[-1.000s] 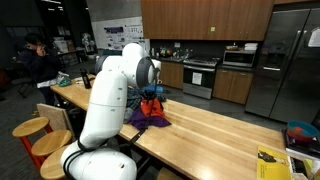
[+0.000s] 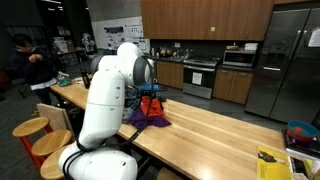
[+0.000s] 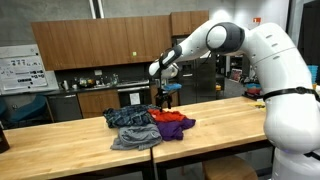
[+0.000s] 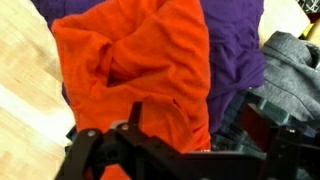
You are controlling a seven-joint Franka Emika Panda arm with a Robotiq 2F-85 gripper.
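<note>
A rumpled red-orange cloth [image 4: 150,85] fills the middle of the wrist view, lying over a purple cloth [image 4: 232,45]. To its right are a grey cloth [image 4: 290,72] and a dark patterned cloth, which shows behind the grey one in exterior view 2 [image 3: 128,115]. My gripper is open above the red cloth, its dark fingers spread wide and nothing held between them. From the side, the gripper [image 3: 164,99] hangs just over the red cloth [image 3: 160,115]; whether it touches the fabric I cannot tell.
The wooden table [image 2: 215,140] is bare over most of its near and right parts. A yellow sheet [image 2: 272,165] and a blue-rimmed bowl [image 2: 299,130] lie at its right end. Stools [image 2: 45,145] and a person [image 2: 40,75] are off to the left.
The arm and the cloths look nearly the same as before. At the left, the person's pose has changed.
</note>
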